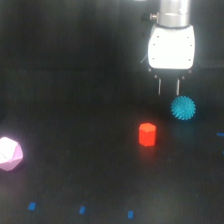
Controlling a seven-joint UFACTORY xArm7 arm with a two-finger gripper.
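Observation:
My gripper [169, 93] points down at the upper right of the camera view. Its two thin fingers stand apart, open, with nothing between them. A teal spiky ball [183, 108] rests on the dark surface just below the right finger in the picture; whether that finger touches it, I cannot tell. Nearer the camera and to the left of the ball sits a red block [147, 134] with a hexagonal outline. A pink many-faced solid [10, 153] lies at the far left edge.
Small blue marks [82, 210] line the front of the dark surface, with another mark [220, 134] at the right edge. Broad empty room lies between the pink solid and the red block.

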